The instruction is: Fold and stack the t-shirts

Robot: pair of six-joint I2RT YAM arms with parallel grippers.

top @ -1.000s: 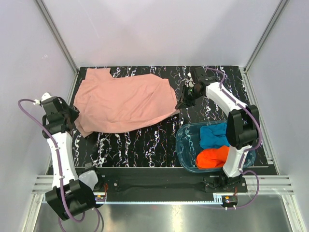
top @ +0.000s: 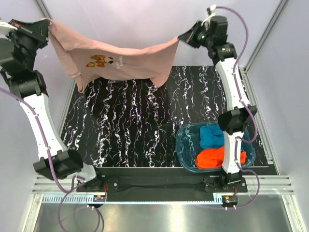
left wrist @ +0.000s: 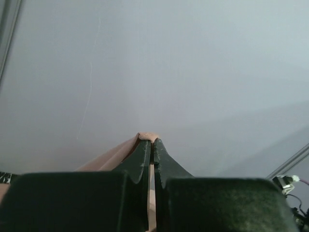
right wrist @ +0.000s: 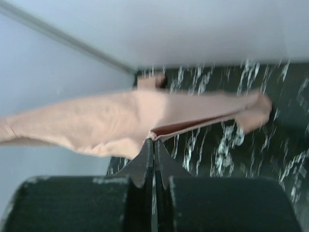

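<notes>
A pink t-shirt (top: 120,65) with a printed cartoon and lettering hangs stretched in the air between my grippers over the black marbled table (top: 120,130). My left gripper (top: 44,28) is shut on one corner at upper left; in the left wrist view pink cloth bunches at its tips (left wrist: 152,145). My right gripper (top: 181,37) is shut on the other corner, with the fabric pinched at its tips (right wrist: 152,138) in the right wrist view.
A clear blue bin (top: 186,159) at the lower right holds a blue cloth (top: 210,137) and an orange cloth (top: 208,159). The middle and front of the table are bare. Pale walls surround the table.
Both grippers have risen and moved toward the back, lifting the pink t-shirt from lying spread on the table to hanging between them, its print now in view.
</notes>
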